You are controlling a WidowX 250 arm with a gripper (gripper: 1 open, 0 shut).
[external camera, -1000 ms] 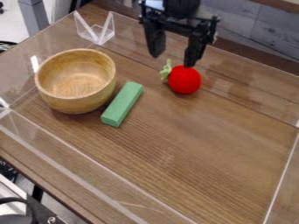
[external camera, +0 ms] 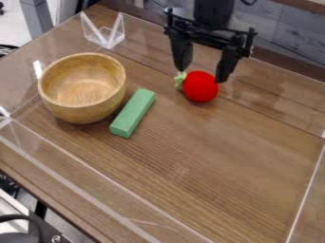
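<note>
My black gripper hangs at the top centre, its fingers pointing down and spread open, just above a red tomato-like object with a green top on the wooden table. The red object shows between the fingertips.
A tan bowl sits at the left, with a green block beside it. A clear plastic object stands at the back left. The right and front of the table are clear. A dark cable lies at the lower left edge.
Compared with a second ago, my gripper is lower and further to the right, closer over the red object. The objects on the table look unmoved.
</note>
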